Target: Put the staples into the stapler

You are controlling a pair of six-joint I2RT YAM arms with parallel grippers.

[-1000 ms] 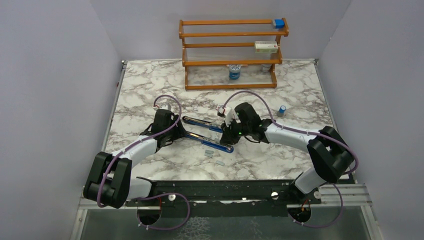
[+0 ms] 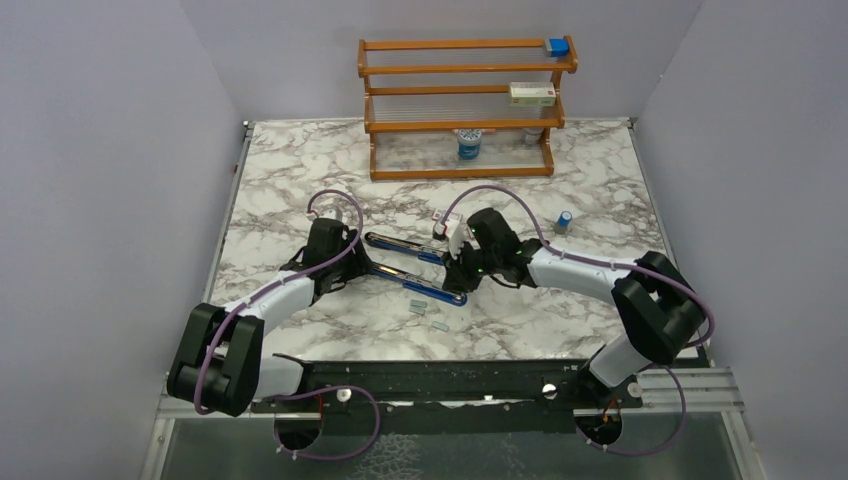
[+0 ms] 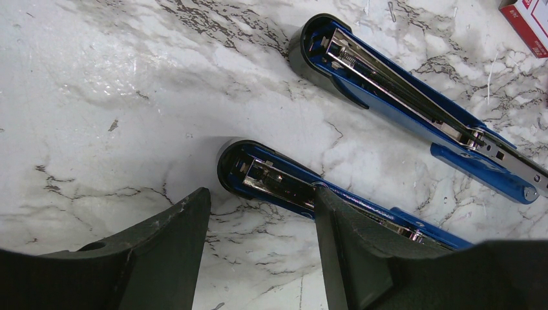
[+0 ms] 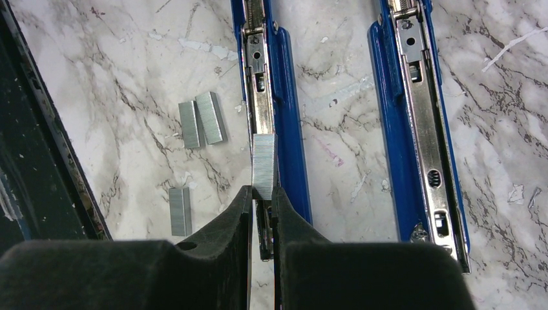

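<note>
Two opened blue staplers lie side by side on the marble table, the nearer stapler (image 2: 425, 288) and the farther stapler (image 2: 400, 243). My right gripper is shut on the near end of a grey staple strip (image 4: 263, 161). The strip is over the nearer stapler's metal rail (image 4: 261, 103), lined up along it; whether it touches cannot be told. My left gripper stands part open at the nearer stapler's head (image 3: 242, 168). One left finger (image 3: 326, 216) covers part of the stapler body; contact is unclear.
Three loose staple strips lie beside the nearer stapler. A red-and-white box (image 3: 526, 22) is beyond the farther stapler. A wooden rack (image 2: 460, 174) stands at the back, and a small blue item (image 2: 564, 219) lies at right.
In the top view my right gripper has shifted slightly to the right and toward the front edge. The left arm and both staplers look unmoved.
</note>
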